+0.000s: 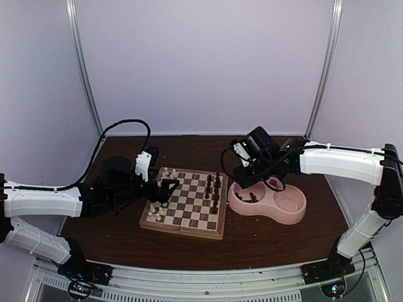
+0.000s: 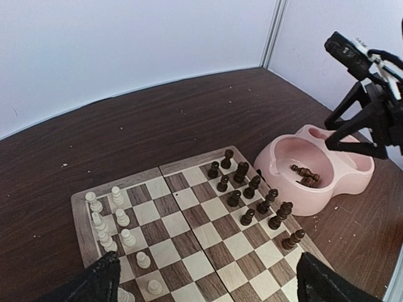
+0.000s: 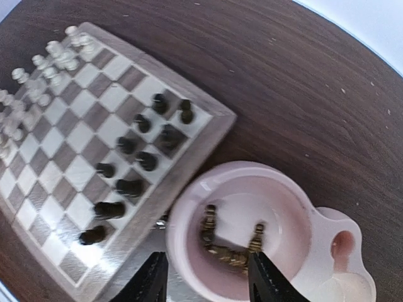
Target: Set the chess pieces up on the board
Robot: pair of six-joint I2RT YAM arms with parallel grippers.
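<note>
The chessboard (image 1: 201, 234) lies in the middle of the table. Several white pieces (image 2: 128, 238) stand along its left side, and several dark pieces (image 2: 254, 187) stand toward its right side. A few more dark pieces (image 3: 223, 253) lie on their sides in the round bowl of the pink dish (image 3: 244, 168). Above the white side hovers my left gripper, open and empty. My right gripper hangs over the pink dish, its fingers (image 3: 263, 280) spread apart with nothing between them; the loose pieces show just beyond them.
A second, empty hollow of the dish (image 1: 289, 200) is at its right. Bare dark tabletop (image 1: 189, 151) stretches behind the board, with more free wood (image 1: 271, 242) in front of the dish. Walls stand around the table.
</note>
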